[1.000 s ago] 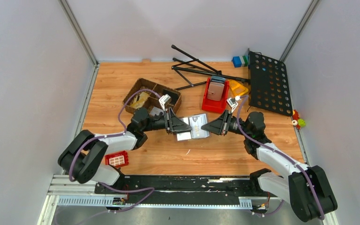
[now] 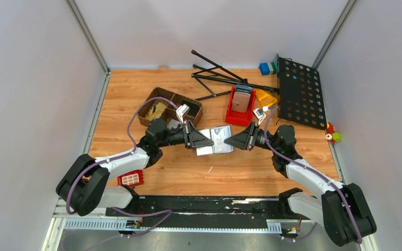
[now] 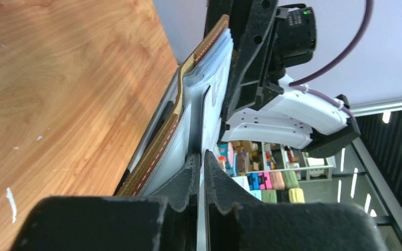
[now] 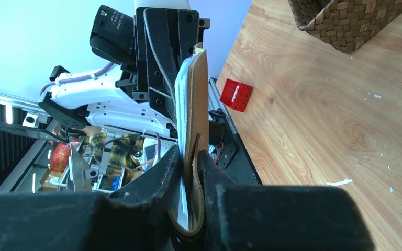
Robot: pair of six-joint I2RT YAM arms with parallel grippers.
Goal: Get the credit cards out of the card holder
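Observation:
In the top view the card holder (image 2: 222,140) is spread open between my two grippers, with pale sleeves showing. Its tan stitched cover (image 3: 163,140) and stack of clear sleeves (image 3: 213,65) appear edge-on in the left wrist view. My left gripper has its fingertips close together on a thin pale sheet with a dark edge; whether that is a card or a sleeve cannot be told. My right gripper is shut on the holder's side, its fingers around the brown cover (image 4: 198,99) and sleeves. Any cards inside are hard to make out.
Behind the left arm stands a woven box (image 2: 170,104) with compartments. A red tray (image 2: 231,116), black folded stand (image 2: 217,76) and perforated black panel (image 2: 301,94) occupy the back right. A red block (image 2: 131,178) lies front left; the front middle of the table is clear.
The left gripper has shifted slightly over the holder, and its upper arm has swung toward the left. The right arm stays put.

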